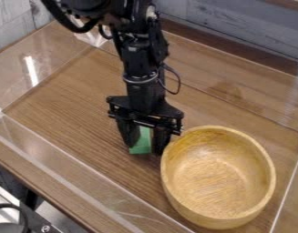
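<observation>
My black gripper (144, 127) is low over the tabletop in the middle of the camera view, its fingers around a small green object (141, 144). The object is mostly hidden by the gripper. Whether the fingers are closed on it cannot be told. A large yellow round bowl (218, 182) stands just to the right of the gripper.
The wooden tabletop (60, 100) is clear to the left and behind. A pale wall (249, 23) borders the back. A dark cable lies at the lower left edge.
</observation>
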